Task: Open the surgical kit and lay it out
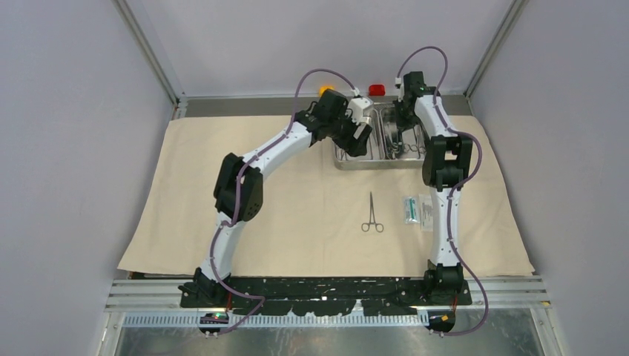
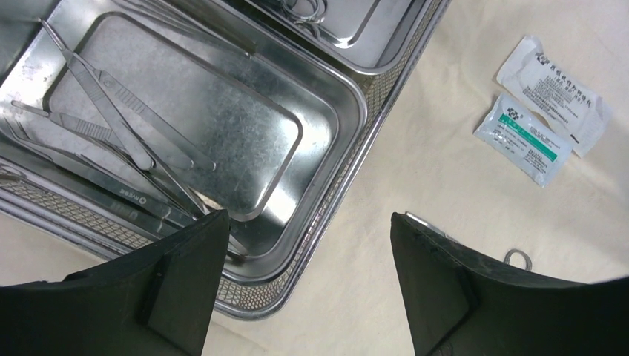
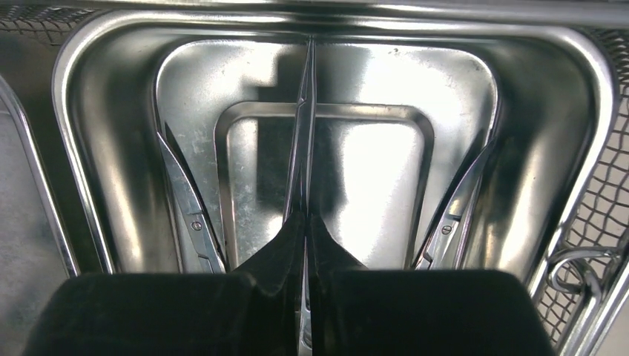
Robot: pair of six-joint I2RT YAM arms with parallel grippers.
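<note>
The metal surgical kit basket (image 1: 382, 165) holds two inner trays. In the right wrist view, my right gripper is shut on a slim pointed steel instrument (image 3: 300, 148) in the middle of a tray; its handles are hidden. A pair of scissors lies to each side, the left scissors (image 3: 194, 211) and right scissors (image 3: 449, 222). Over the basket's front edge my left gripper is spread, nothing between its fingers. Below it, one tray (image 2: 297, 204) holds several scalpel handles and tweezers (image 2: 104, 100). On the cloth lies a ring-handled clamp (image 1: 371, 216).
Two sachets, one with a green stripe (image 1: 411, 210) and one white (image 1: 426, 211), lie on the cloth right of the clamp. Yellow (image 1: 325, 90) and red (image 1: 377, 90) objects sit behind the basket. The left half of the cloth (image 1: 200, 178) is bare.
</note>
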